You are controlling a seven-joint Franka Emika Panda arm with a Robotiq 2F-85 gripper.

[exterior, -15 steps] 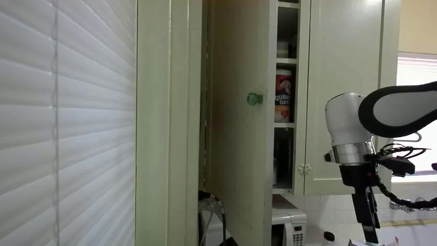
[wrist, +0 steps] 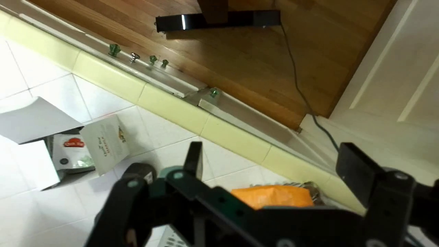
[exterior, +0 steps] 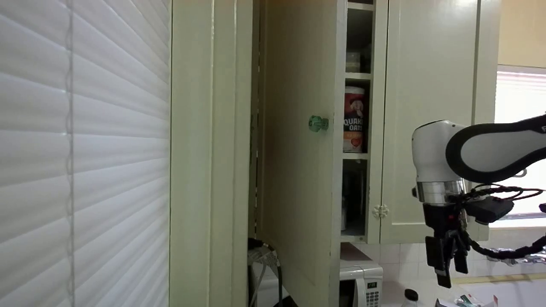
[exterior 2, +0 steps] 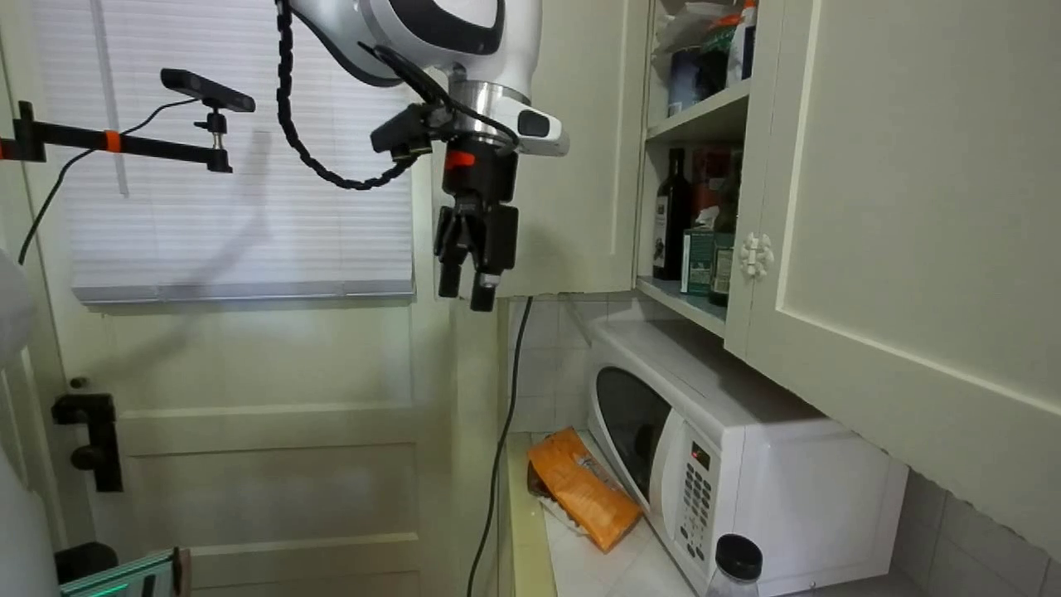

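My gripper (exterior 2: 475, 293) hangs fingers-down in open air, open, with nothing between its fingers. The wrist view looks past the spread fingers (wrist: 354, 173) onto the tiled counter and the wooden floor. In exterior view 1 the same gripper (exterior: 453, 273) stands to the right of the cabinet. A pale cabinet door (exterior: 302, 179) with a green knob (exterior: 318, 123) is swung open. Behind its edge, a Quaker Oats canister (exterior: 354, 120) stands on a shelf. Bottles, one a dark bottle (exterior 2: 672, 219), and boxes fill the shelves in exterior view 2.
On the counter sit a white microwave (exterior 2: 756, 448), an orange bag (exterior 2: 584, 487), a black-capped bottle (exterior 2: 738, 562) and an open box with packets inside (wrist: 74, 150). A cable (exterior 2: 512, 398) hangs by the counter's end. Open space surrounds the gripper's fingertips.
In exterior view 1 my gripper has risen, clear of the box on the counter, and turned, so its fingers now show apart. The arm's link beside it sits lower. The cabinet door is unmoved.
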